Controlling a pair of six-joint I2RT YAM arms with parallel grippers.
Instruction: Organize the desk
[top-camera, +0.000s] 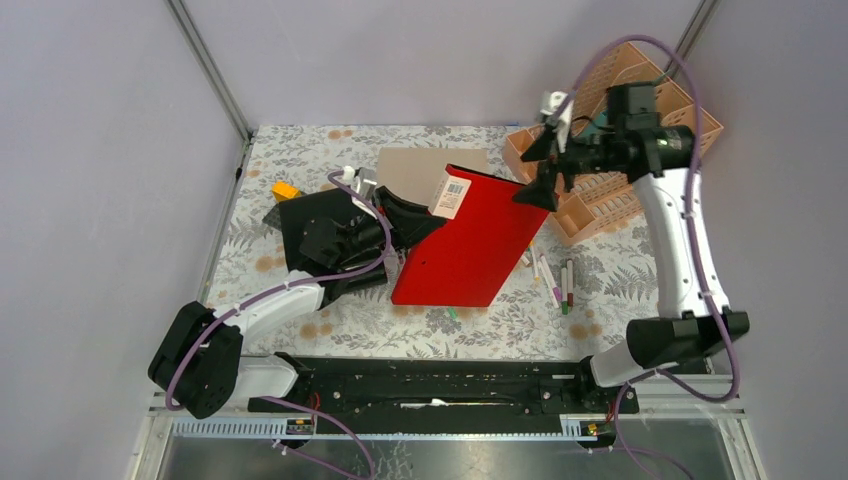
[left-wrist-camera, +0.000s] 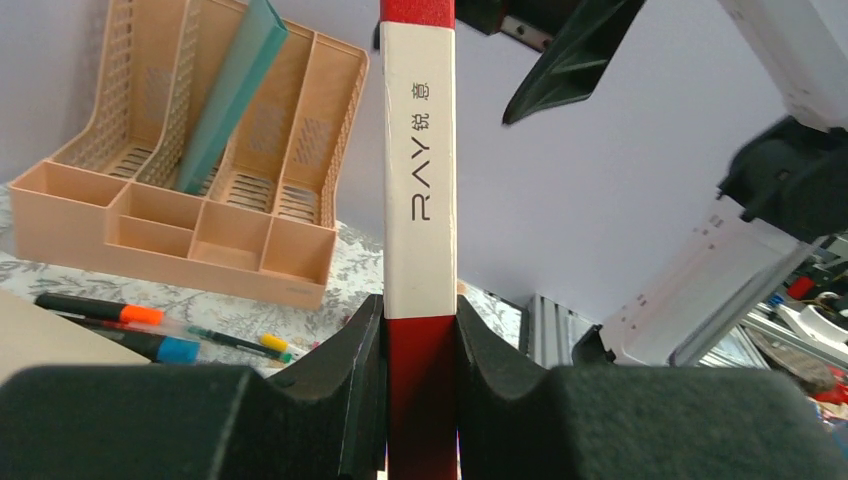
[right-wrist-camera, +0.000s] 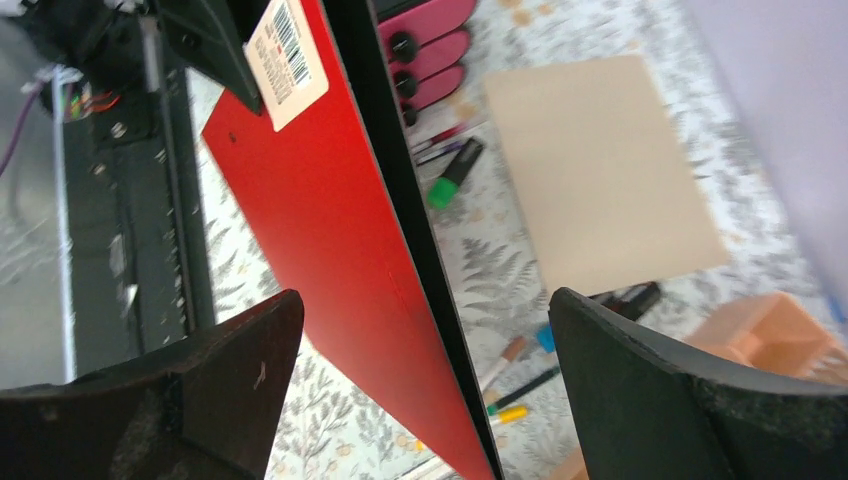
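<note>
A red binder (top-camera: 470, 250) with a barcode label hangs over the desk, my left gripper (top-camera: 430, 215) shut on it; in the left wrist view its spine (left-wrist-camera: 420, 180) stands vertical between the fingers. My open right gripper (top-camera: 540, 180) is at the binder's upper right end; in the right wrist view the binder (right-wrist-camera: 350, 290) runs down between its fingers, though contact is unclear. A peach organizer (top-camera: 590, 210) at the back right holds a teal folder (left-wrist-camera: 225, 100).
A beige board (right-wrist-camera: 600, 170) lies at the back middle. Loose markers (top-camera: 555, 290) are scattered at the right, and dark items (top-camera: 310, 220) with a yellow object (top-camera: 285, 190) lie at the left. The front left desk is fairly clear.
</note>
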